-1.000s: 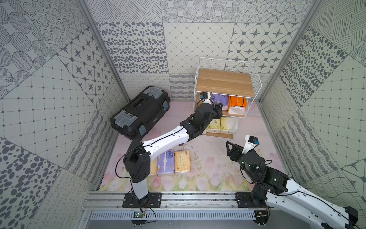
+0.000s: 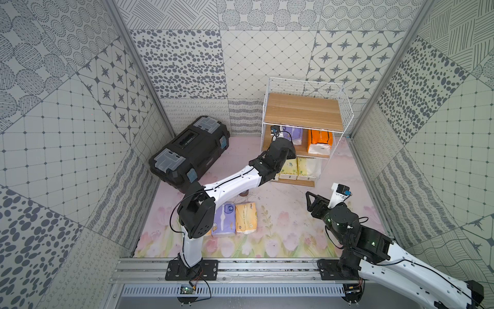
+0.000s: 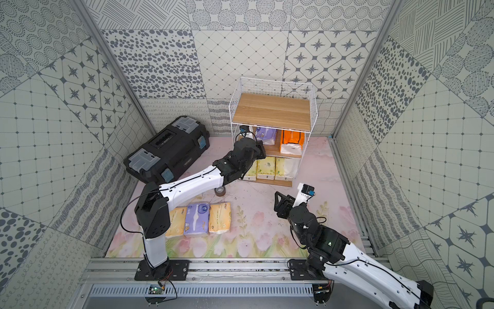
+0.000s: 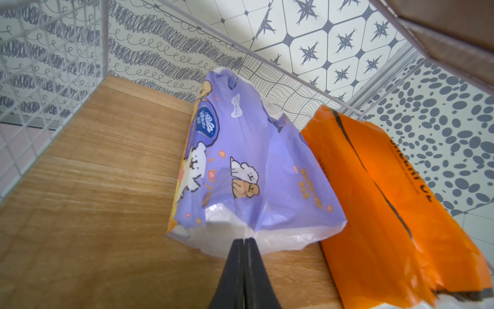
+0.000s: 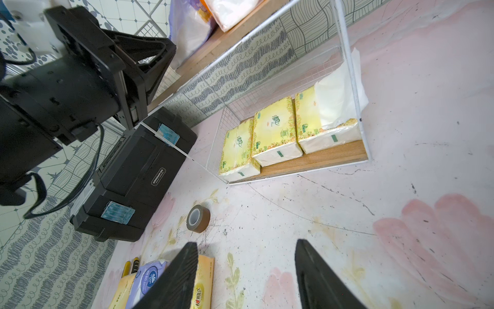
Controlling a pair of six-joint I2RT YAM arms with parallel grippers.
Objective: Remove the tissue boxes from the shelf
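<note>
On the middle shelf stands a purple tissue pack, leaning slightly. An orange pack is at its right. My left gripper is shut, its fingertips together just below the purple pack's white lower edge, with nothing gripped between them. Yellow packs fill the bottom shelf, the right one with a loose white sheet. My right gripper hangs open and empty over the table in front of the shelf.
A purple pack lies between two yellow-orange packs at the table's front left. A black toolbox stands back left, with a tape roll nearby. The shelf's wire side flanks the left. Table in front is open.
My left gripper went from open to shut and shifted nearer the purple pack, which remains on the middle shelf, a little displaced. Its fingers missed the purple pack and closed on nothing just below the white lower edge. The right arm has barely moved.
</note>
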